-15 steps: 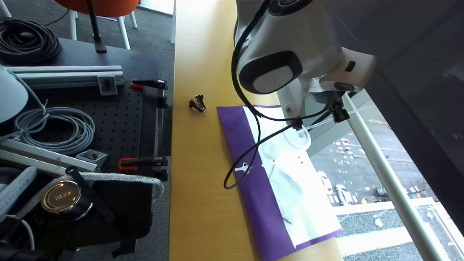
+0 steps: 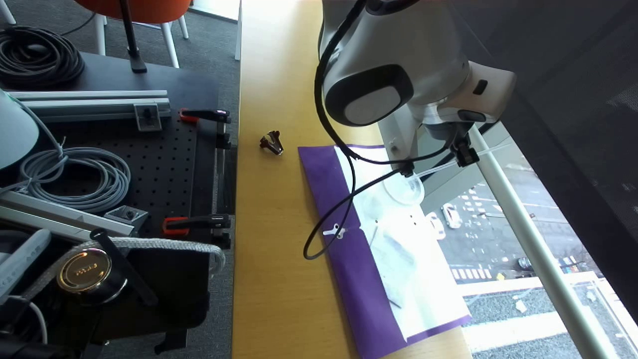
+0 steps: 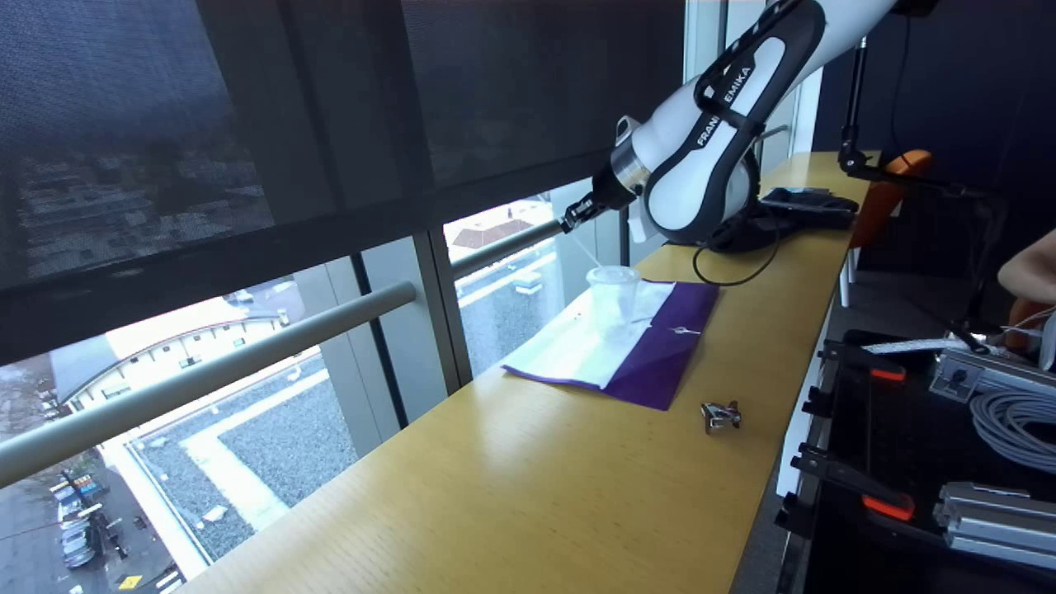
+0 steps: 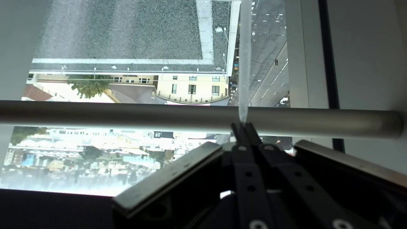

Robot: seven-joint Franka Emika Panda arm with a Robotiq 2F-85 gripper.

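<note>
A clear plastic cup (image 3: 614, 297) stands upright on the white part of a purple-edged sheet (image 3: 658, 371). My gripper (image 3: 565, 226) is above and to the window side of the cup, its fingers shut on a thin translucent straw (image 3: 586, 249). In exterior view 2 the straw slants from the fingertips down to the cup's rim; whether its end is inside cannot be told. The wrist view has the straw (image 4: 245, 57) running up from the closed gripper. The arm partly hides the cup (image 2: 404, 189) in exterior view 1.
A metal rail (image 2: 526, 227) runs along the window close by the gripper. A black cable (image 2: 323, 233) loops down from the arm over the sheet. A small white item (image 2: 335, 231) lies on the purple strip, and a staple remover (image 2: 272, 142) on bare table.
The arm has shifted very slightly up and left in exterior view 1. The cup appears a little further left. The gripper has stayed shut on the straw.
</note>
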